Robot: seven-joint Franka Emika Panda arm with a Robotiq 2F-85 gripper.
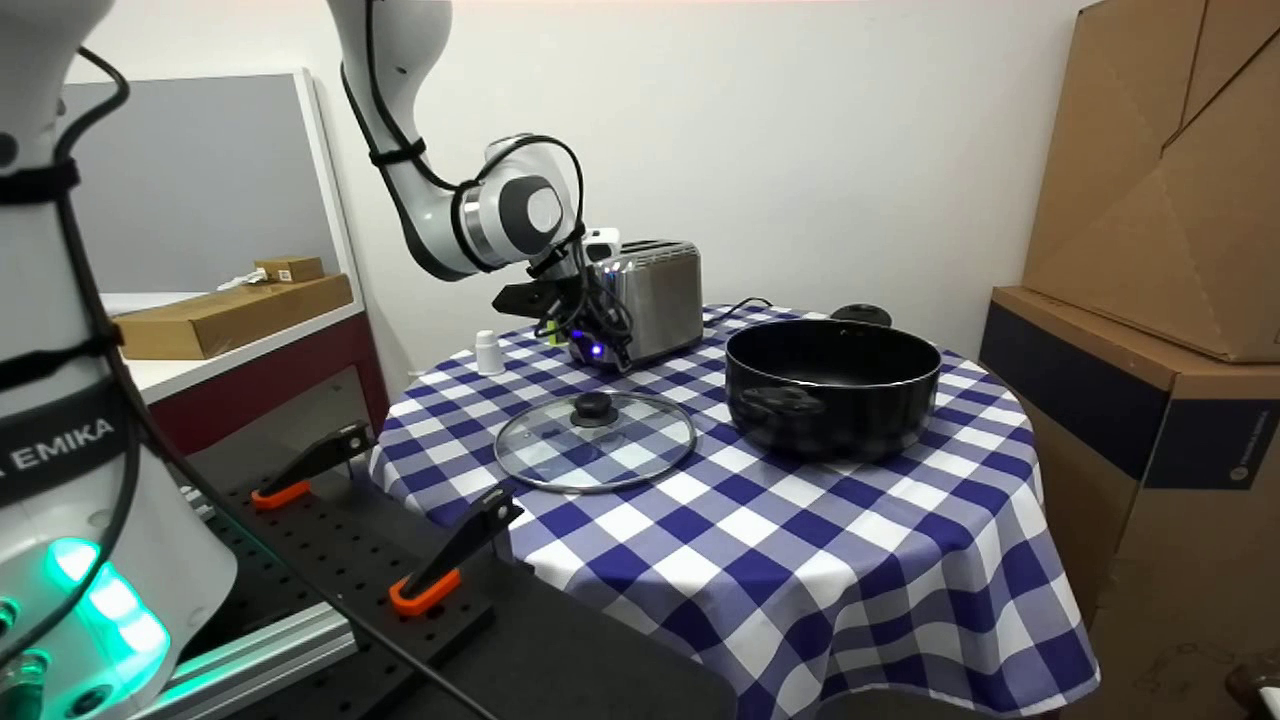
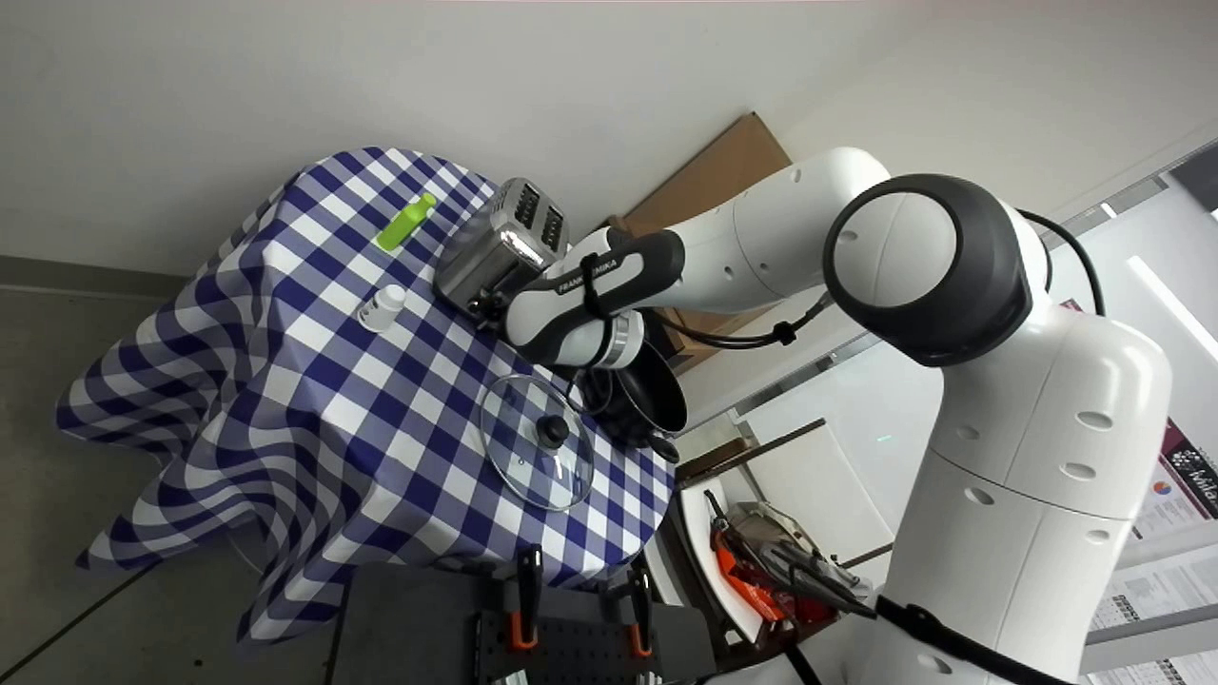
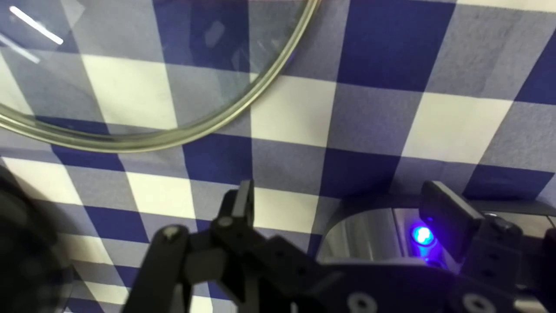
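Note:
My gripper stands open beside the toaster's control end, its black fingers point(image 3: 452, 219) wide apart. In the wrist view, part of the silver toaster point(image 3: 354, 234) with a lit blue button point(image 3: 422, 235) shows at the lower right, near the right finger. Nothing appears held, though contact with the toaster cannot be told. The toaster point(image 1: 660, 300) stands upright at the back of the table in exterior view 1, partly hidden by my wrist. A glass lid point(image 1: 648, 450) with a black knob lies flat in front of it. To the right stands an uncovered black pot point(image 1: 840, 420).
A white bottle point(image 2: 383, 308) and a green bottle point(image 2: 405, 223) are on the checkered tablecloth point(image 2: 377, 422) left of the toaster. Two black clamps point(image 1: 462, 546) sit by the table's near edge. Cardboard boxes point(image 1: 1170, 180) flank the right side. The tablecloth's front right is clear.

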